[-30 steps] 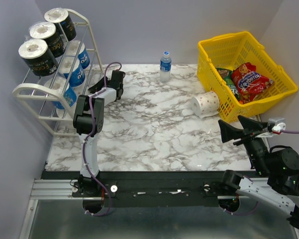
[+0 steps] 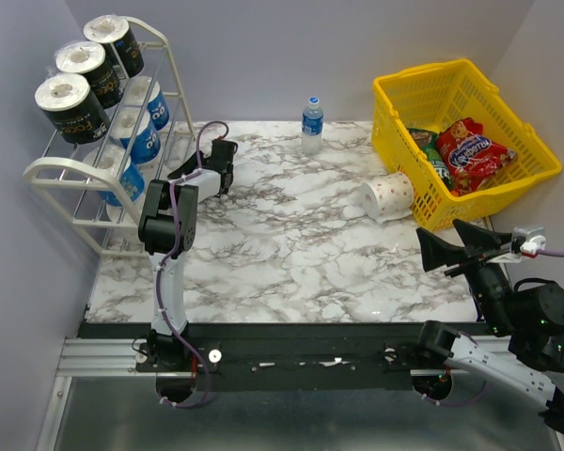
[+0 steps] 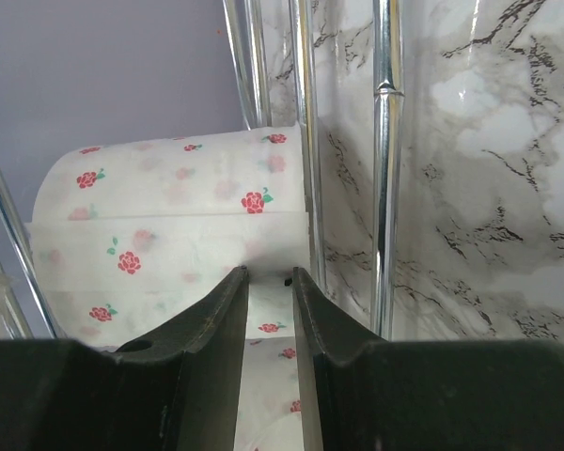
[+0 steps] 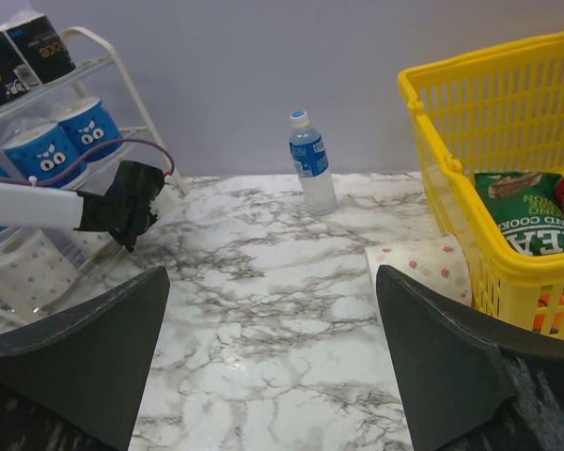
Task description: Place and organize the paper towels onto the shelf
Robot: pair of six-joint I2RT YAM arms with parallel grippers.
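On the white shelf rack (image 2: 38, 174) at the left, black-wrapped rolls (image 2: 70, 108) fill the top tier and blue-wrapped rolls (image 2: 136, 136) the middle. A rose-print paper towel roll (image 3: 169, 178) lies low in the rack, another beside it. My left gripper is at that roll's face, fingertips a little apart; whether anything sits between them is unclear. Another rose-print roll (image 2: 387, 195) lies on the table beside the basket. My right gripper stands open at the right, nothing between its fingers.
A yellow basket (image 2: 489, 188) with snack bags stands at the back right. A water bottle (image 2: 312, 127) stands at the back centre. The middle of the marble table (image 2: 282, 254) is clear.
My right arm has shifted very slightly right. The left arm is almost unchanged in the top view.
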